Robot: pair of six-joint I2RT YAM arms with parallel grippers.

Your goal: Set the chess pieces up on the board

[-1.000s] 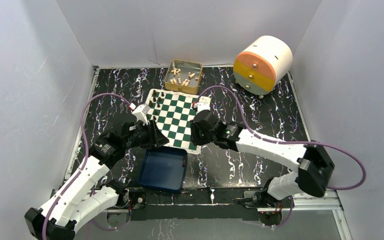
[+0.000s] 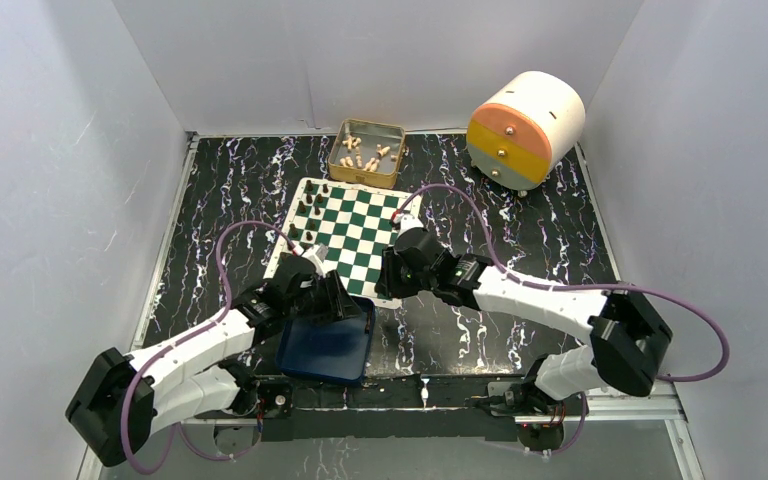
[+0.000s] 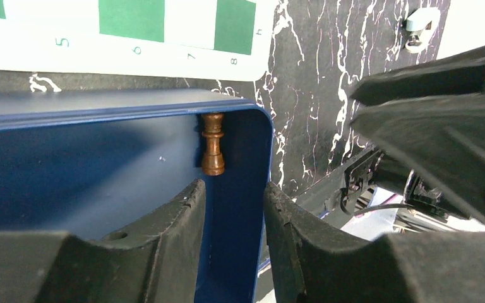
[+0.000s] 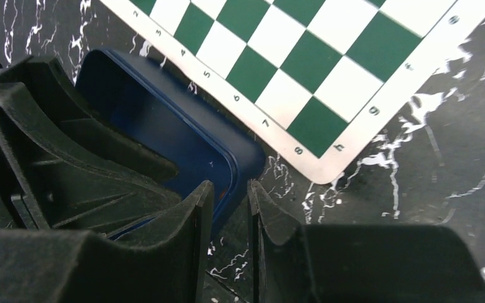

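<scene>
One brown chess piece (image 3: 213, 148) lies against the wall in a corner of the blue tray (image 2: 325, 377). Over that tray is my left gripper, open, its fingertips on either side of the tray's side wall in its own view and nothing between them. The right gripper is part open and empty, close to the near right corner of the green-and-white chessboard (image 2: 360, 232). Several dark pieces (image 2: 302, 207) stand along the board's left side. From above, the left arm covers part of the tray and board.
Behind the board, a tan box (image 2: 363, 177) holds several pale pieces. A rounded drawer unit (image 2: 525, 130) stands at the back right. Both grippers are close together, each showing in the other's wrist view. Dark marble to the right is mostly clear.
My left gripper has moved right and toward the front, from the board's near left edge to over the tray. The right gripper shifted slightly toward the near side.
</scene>
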